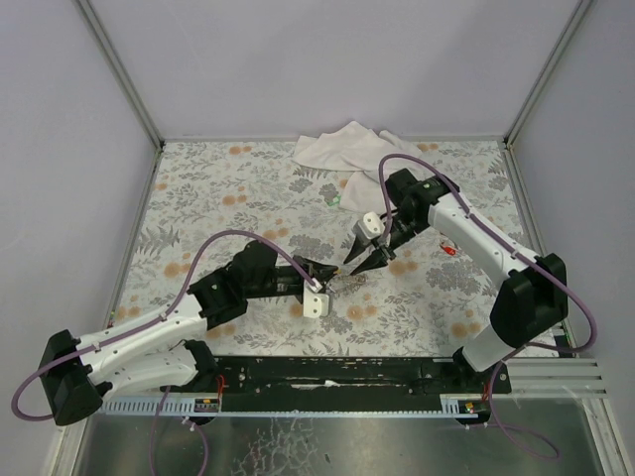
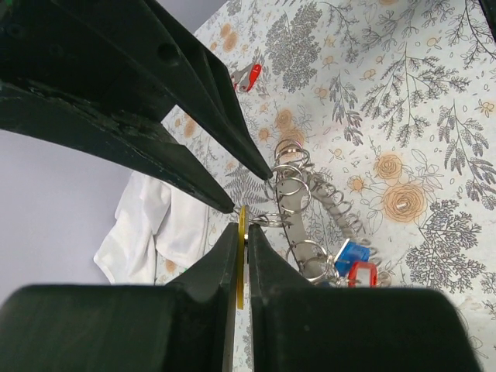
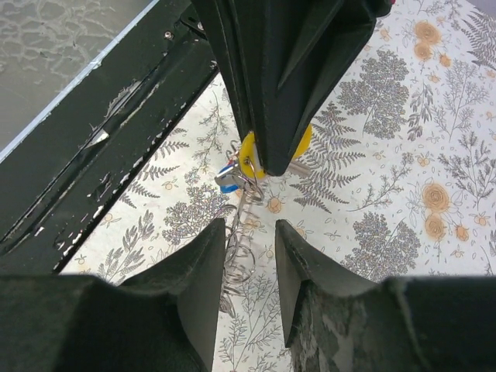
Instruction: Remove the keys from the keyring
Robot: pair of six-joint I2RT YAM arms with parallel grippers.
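Observation:
My left gripper is shut on the yellow tag (image 2: 241, 298), whose edge shows between its fingertips in the left wrist view. A cluster of wire rings (image 2: 294, 190) runs beside it, with blue (image 2: 350, 256) and red (image 2: 362, 275) tags hanging below. My right gripper (image 1: 355, 258) is just above and beside it, its fingers (image 3: 294, 263) parted a little, with no held object visible between the tips. In the right wrist view, the left gripper's black fingers cover part of the yellow tag (image 3: 301, 142), and rings dangle beneath.
A white cloth (image 1: 337, 149) lies at the back. A small green item (image 1: 333, 201) sits near it, and red scissors (image 1: 448, 248) lie at the right. The patterned mat is clear on the left. A black bar (image 1: 337, 369) runs along the front edge.

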